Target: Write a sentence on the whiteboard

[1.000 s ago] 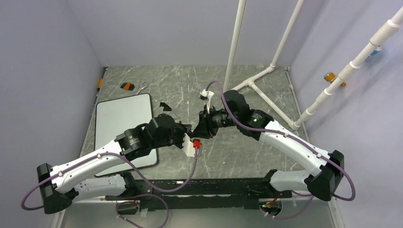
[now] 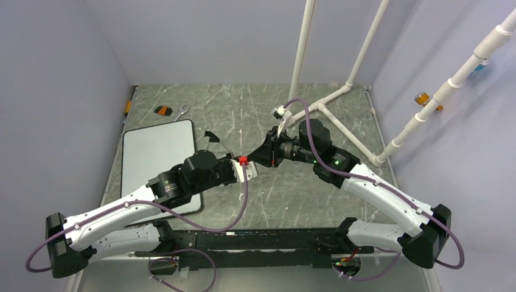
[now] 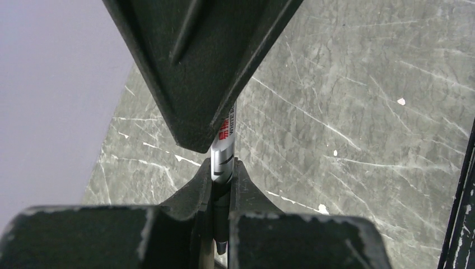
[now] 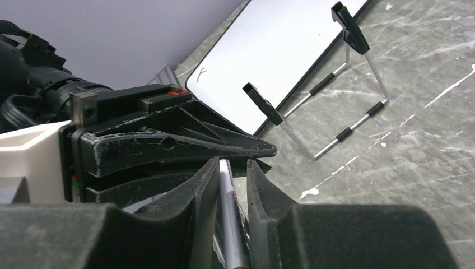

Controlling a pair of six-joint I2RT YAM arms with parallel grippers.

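Note:
My two grippers face each other over the middle of the table. In the left wrist view my left gripper is shut on a silver marker [image 3: 223, 151] with red lettering, held upright, dark end down; a black finger of the other gripper is close in front of its top. In the right wrist view the marker runs between the fingertips of my right gripper, which stand part open around it; whether they touch it I cannot tell. The whiteboard [image 2: 152, 152] lies at the left, with a small red mark [image 4: 199, 74] near one corner.
A wire stand [image 4: 355, 39] with black clips is beside the board. A wrench [image 2: 182, 111] and an orange-black tool [image 2: 163, 110] lie behind it. White pipes [image 2: 344, 128] occupy the right side; the front middle of the table is clear.
Both arms have shifted a little. The right gripper moved right from one second ago; the left wrist's red connector has moved up and slightly left.

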